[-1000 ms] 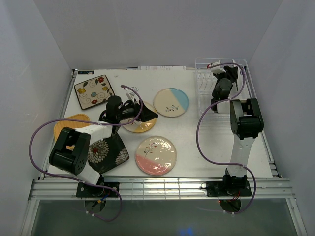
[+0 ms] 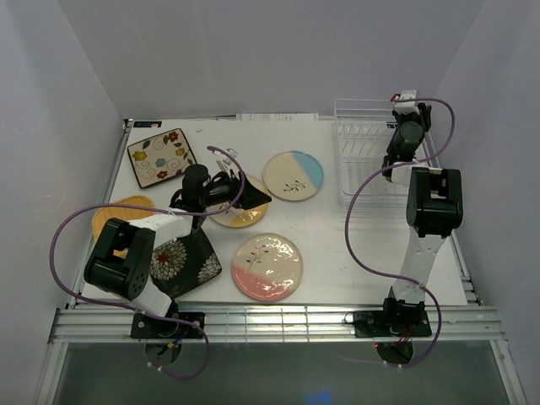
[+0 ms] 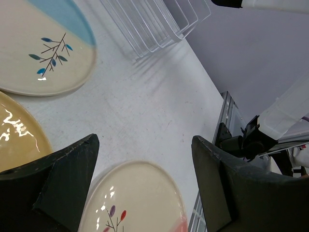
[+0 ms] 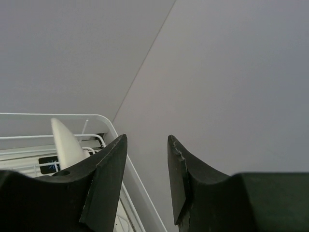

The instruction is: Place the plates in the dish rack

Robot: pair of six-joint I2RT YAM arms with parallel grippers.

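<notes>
The white wire dish rack (image 2: 359, 194) stands at the back right. My right gripper (image 2: 405, 114) is over its far right part; in the right wrist view its fingers are apart, with a pale upright plate edge (image 4: 65, 137) in the rack beside the left finger. My left gripper (image 2: 249, 190) hangs open above a yellow plate (image 3: 14, 130). A cream-and-blue plate (image 2: 294, 169) lies beside it, and a cream-and-pink plate (image 2: 268, 270) lies nearer the front.
A floral square plate (image 2: 160, 156), an orange plate (image 2: 122, 211) and a dark floral plate (image 2: 194, 266) lie on the left. The table between the pink plate and the rack is clear. Walls border the rack behind and right.
My right gripper has moved rightward and toward the back over the rack. The left arm and the plates on the table are unmoved.
</notes>
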